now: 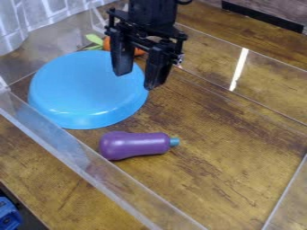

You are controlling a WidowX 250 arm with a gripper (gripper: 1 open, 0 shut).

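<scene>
My black gripper (140, 65) hangs at the top centre, above the far right part of a blue round plate (74, 90). Its fingers point down and stand apart, with nothing seen between them. A purple toy eggplant (135, 144) lies on the wooden table below the plate. An orange carrot (110, 43) with a green top is partly hidden behind the gripper at the back left.
The wooden table (228, 153) is clear on the right. Clear plastic walls (72, 175) run along the lower left and the edges. A blue object (7, 216) sits outside at the bottom left corner.
</scene>
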